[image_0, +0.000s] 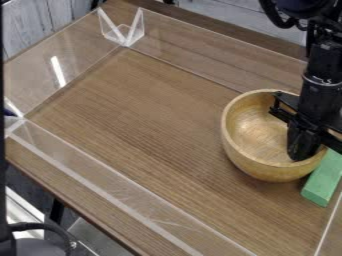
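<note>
My black gripper (302, 137) reaches down from the upper right into a wooden bowl (249, 140) at the right side of the table, its lower end at or just inside the bowl's right part. Its fingertips are dark and partly hidden against the bowl, so whether they are open or shut is unclear. A green block (321, 182) lies at the bowl's right, partly under its edge or beside it.
The wooden table (120, 110) is clear in the middle and left. A clear plastic piece (120, 28) stands at the far upper left, near transparent edges. Dark equipment (34, 240) sits at the lower left corner.
</note>
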